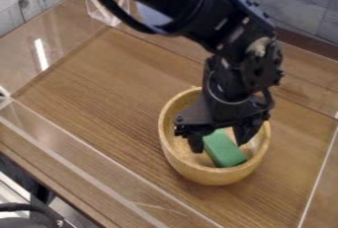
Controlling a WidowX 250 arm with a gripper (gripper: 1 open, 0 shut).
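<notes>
A yellow round bowl (196, 168) sits on the wooden table toward the lower right. A green block (224, 151) lies inside it. My black gripper (218, 131) is open, coming down from the top into the bowl, its fingertips around the upper part of the green block. The block's far end is partly hidden by the gripper, and I cannot tell whether the fingers touch it.
The wooden table (93, 104) is clear on the left. A raised edge runs along the back right, and a dark gap with black cables lies beyond the table's lower left edge.
</notes>
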